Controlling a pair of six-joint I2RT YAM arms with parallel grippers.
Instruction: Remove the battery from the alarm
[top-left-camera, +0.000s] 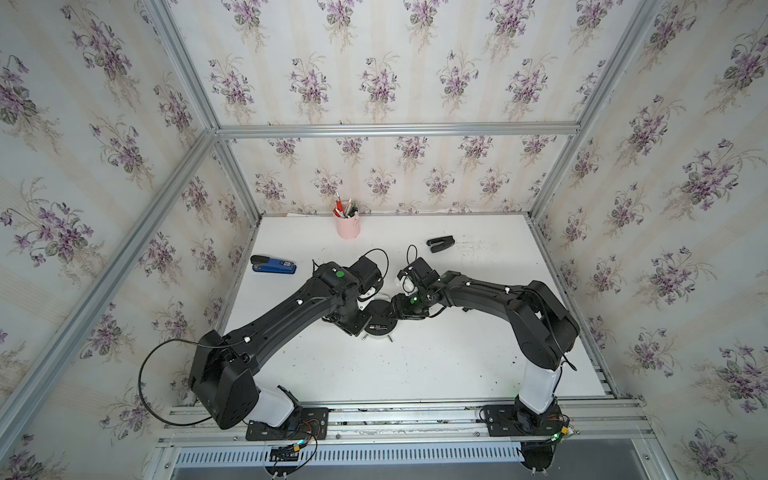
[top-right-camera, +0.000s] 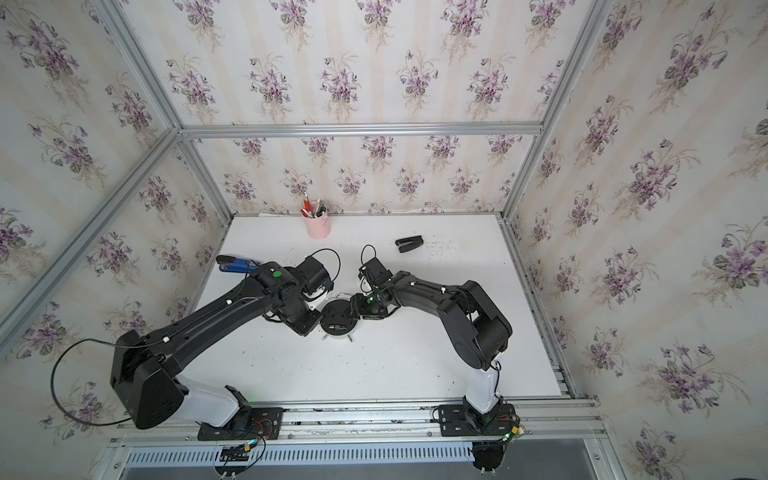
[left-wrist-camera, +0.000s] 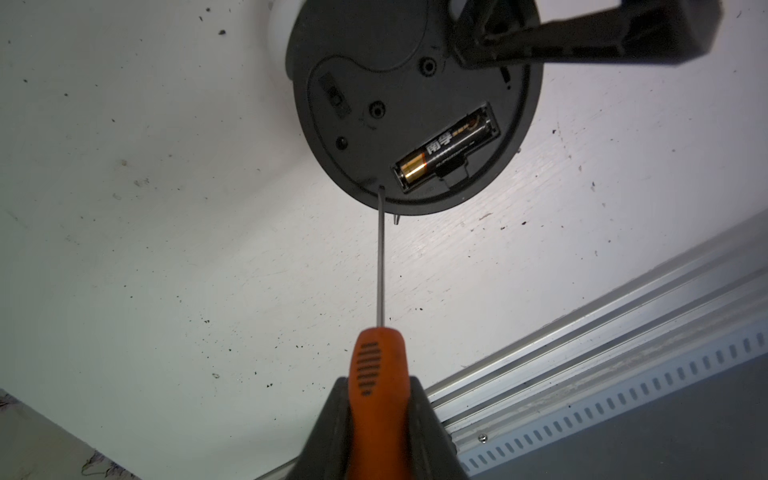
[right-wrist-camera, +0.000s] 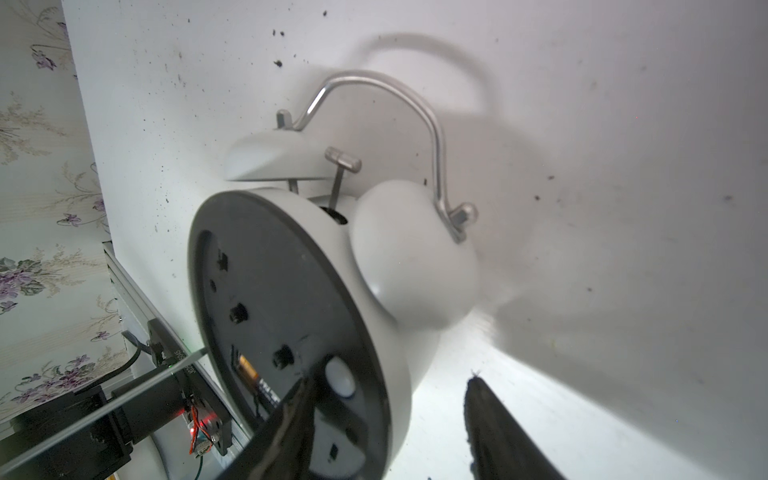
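Note:
The white twin-bell alarm clock shows its black back (left-wrist-camera: 352, 64) upward in the left wrist view. Its battery (left-wrist-camera: 448, 146), black with a gold end, lies in the uncovered slot near the rim. My left gripper is shut on the orange handle of a screwdriver (left-wrist-camera: 377, 368). The thin tip appears over the clock's rim, left of the battery's gold end; contact is unclear. My right gripper is open across the clock's side wall, one finger (right-wrist-camera: 292, 428) over the black back and the other (right-wrist-camera: 489, 432) beyond the wall, with a gap.
A pink pen cup (top-left-camera: 348, 226) stands at the back. The blue stapler (top-left-camera: 273, 264) lies at the left and a black stapler (top-left-camera: 440, 243) at the back right. The table front (top-left-camera: 448, 368) is clear.

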